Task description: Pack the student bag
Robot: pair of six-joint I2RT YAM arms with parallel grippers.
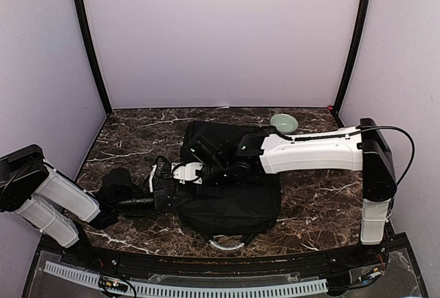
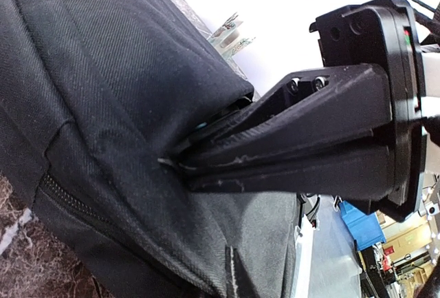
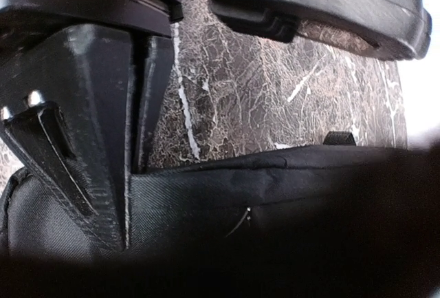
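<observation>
A black bag [image 1: 227,208] lies on the dark marbled table, its carry handle [image 1: 227,246] toward the front edge. At its left side, my left gripper is shut on a fold of the bag's black fabric [image 2: 148,133]. A small gap beside those fingers shows something pale teal inside, too little to identify. My right arm reaches across the bag from the right. In the left wrist view, the right gripper is shut on the bag's zipper pull. The top view hides its fingertips.
A pale green bowl [image 1: 284,123] stands at the back right. Zipper teeth [image 2: 69,198] run along the bag's side in the left wrist view. Bare table [image 1: 316,208] shows to the bag's right and at the back left. Both arms are close together over the bag's left part.
</observation>
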